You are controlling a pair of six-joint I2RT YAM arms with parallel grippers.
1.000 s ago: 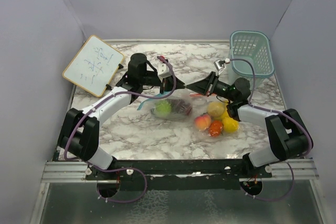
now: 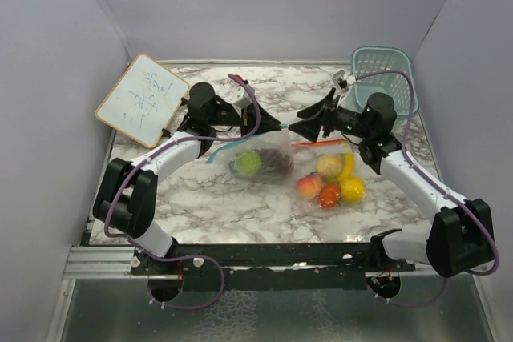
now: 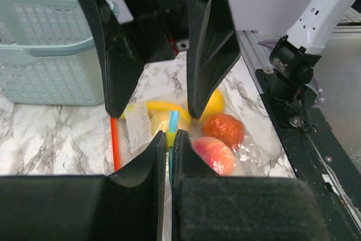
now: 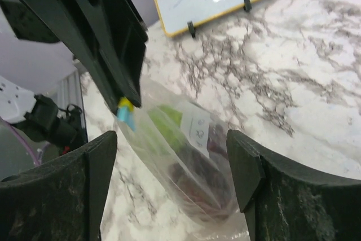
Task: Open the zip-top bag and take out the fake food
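My left gripper (image 2: 280,126) is shut on the blue zip edge of the bag (image 4: 180,156), held up above the table; green and dark red food (image 2: 248,162) shows inside through the plastic. My right gripper (image 2: 304,122) stands open just right of the left fingertips, behind a second bag with a red edge, holding yellow fruit (image 2: 351,190), a peach (image 3: 214,154) and an orange-red item (image 3: 223,129). In the left wrist view the right fingers hang on either side above the blue strip.
A pale plastic basket (image 2: 382,60) stands at the back right, and a whiteboard (image 2: 142,100) lies at the back left. The marble table (image 2: 176,214) is bare at the front left.
My right gripper and arm have moved up toward the back and now hang higher by the left fingertips. The left gripper has risen slightly with the bag's edge.
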